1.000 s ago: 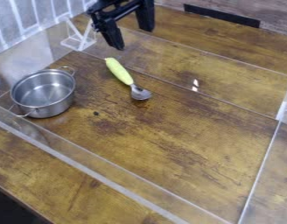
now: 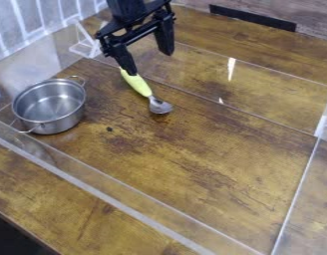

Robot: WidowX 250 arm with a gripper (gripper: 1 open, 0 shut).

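A black gripper point(image 2: 135, 51) hangs at the top centre of the camera view, its fingers spread open with nothing between them. Below it, a yellow-green handled utensil point(image 2: 137, 84) with a rounded metal head lies diagonally on the wooden table point(image 2: 206, 179). To the left stands a steel pot point(image 2: 49, 106) with two side handles, apparently empty.
Clear panels border the work area at the left, back and right point(image 2: 310, 179). A black strip point(image 2: 253, 15) runs along the back. The middle and right of the table are otherwise clear.
The gripper has come forward, down and a little to the left from the back of the table. The pot and utensil have not moved.
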